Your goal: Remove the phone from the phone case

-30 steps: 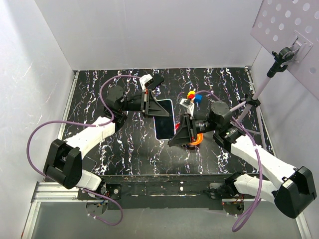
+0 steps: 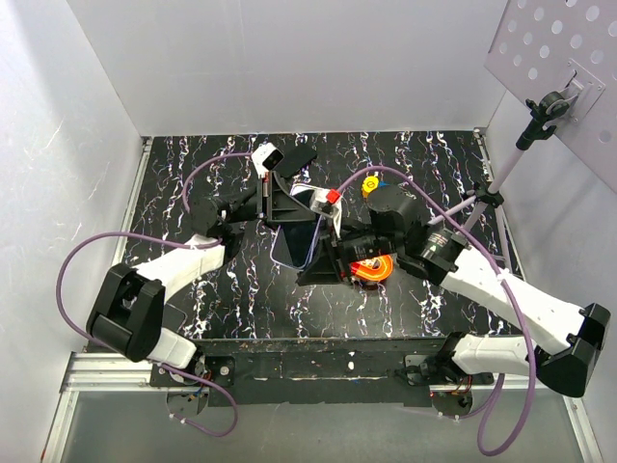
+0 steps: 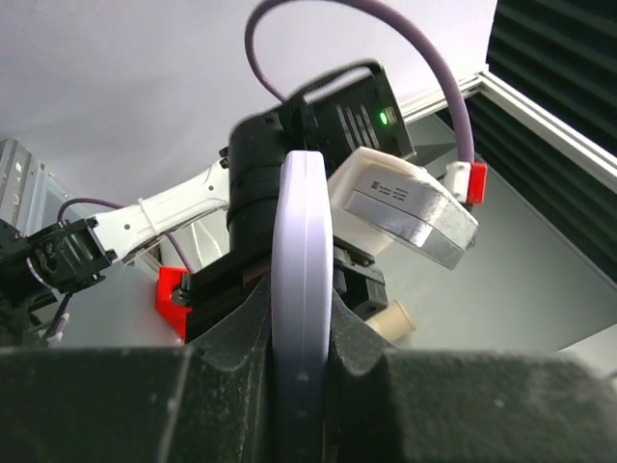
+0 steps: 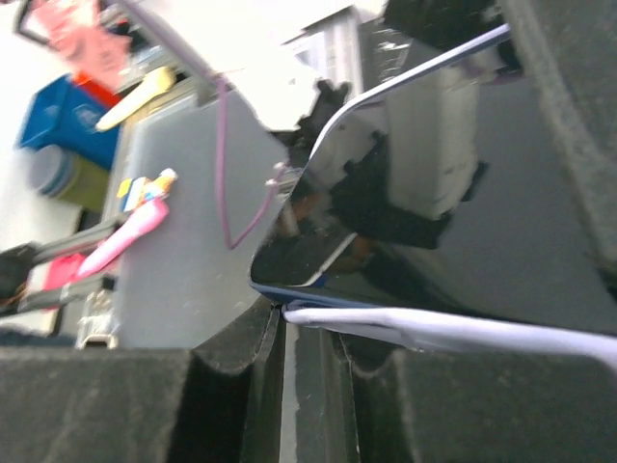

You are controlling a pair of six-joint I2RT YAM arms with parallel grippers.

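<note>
The phone [image 2: 294,241] in its pale lilac case hangs in the middle between both grippers, above the marble table. My left gripper [image 2: 280,207] is shut on its upper part; in the left wrist view the case edge [image 3: 301,289] runs edge-on between the fingers. My right gripper [image 2: 323,260] grips the lower right part. In the right wrist view the black screen [image 4: 434,241] reflects the surroundings, and a lilac strip of case [image 4: 453,330] runs along the corner at my right gripper. Whether phone and case are separating there is hard to tell.
An orange ring-shaped object [image 2: 376,270] and small coloured pieces [image 2: 370,183] lie right of the phone, partly under the right arm. A black object [image 2: 299,156] lies at the back. The table's left part is mostly clear.
Both grippers and the phone have shifted left over the last second; the right arm appears higher and closer to the top camera, and the phone is more tilted and more covered by the grippers.
</note>
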